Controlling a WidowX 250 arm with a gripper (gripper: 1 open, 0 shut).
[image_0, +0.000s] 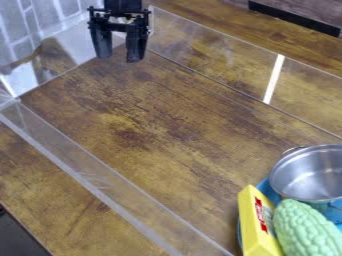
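Observation:
My black gripper (116, 44) hangs at the top left of the camera view, above the back left corner of a clear-walled wooden workspace (160, 130). Its two dark fingers stand apart, with nothing visible between them.
At the bottom right sit a metal pot (310, 174), a yellow box (257, 225) and a green corn-like object (306, 230) on something blue. The middle of the wooden floor is clear. Clear walls edge the space on the left and back.

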